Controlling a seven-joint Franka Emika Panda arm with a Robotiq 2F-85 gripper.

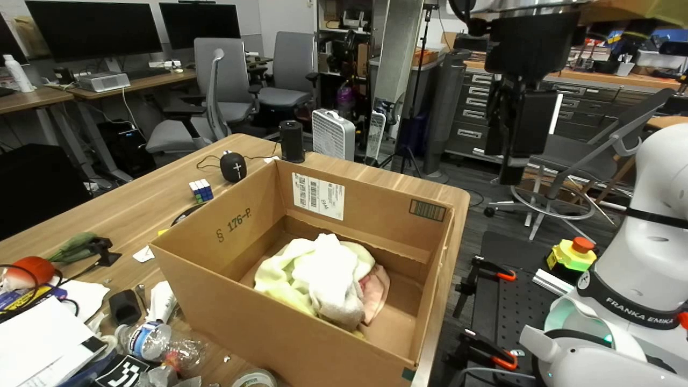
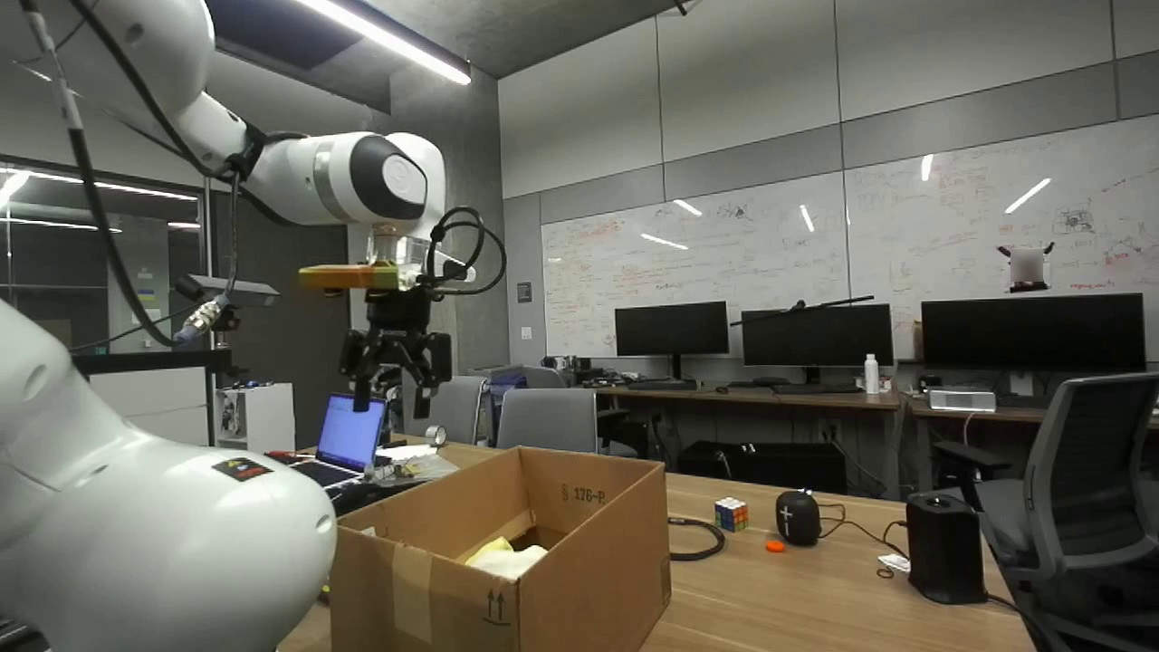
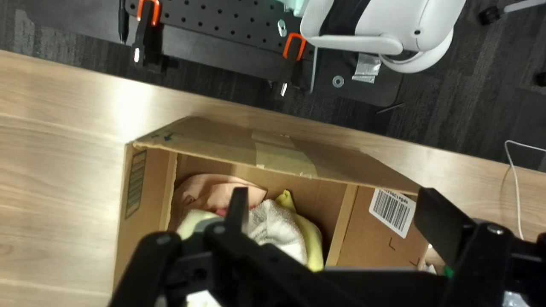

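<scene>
A heap of cloths (image 1: pixel 329 267), white, pale yellow and pink, lies inside an open cardboard box (image 1: pixel 219 284) on the wooden table. My gripper (image 2: pixel 391 404) is open high above the box, with its two black fingers spread and pointing down and nothing between them. Seen from the wrist, the box's near wall (image 3: pixel 276 153) crosses the middle, and the cloths (image 3: pixel 276 230) are partly covered by the gripper's dark body. In the second exterior view only a bit of white and yellow cloth (image 2: pixel 506 560) shows over the box rim.
A Rubik's cube (image 1: pixel 201 190), a round speaker (image 1: pixel 233 167) and a black cylinder (image 1: pixel 292 141) stand beyond the box. Papers, a plastic bottle (image 1: pixel 151 342) and other clutter cover the table's near left. A laptop (image 2: pixel 349 433) sits behind the box.
</scene>
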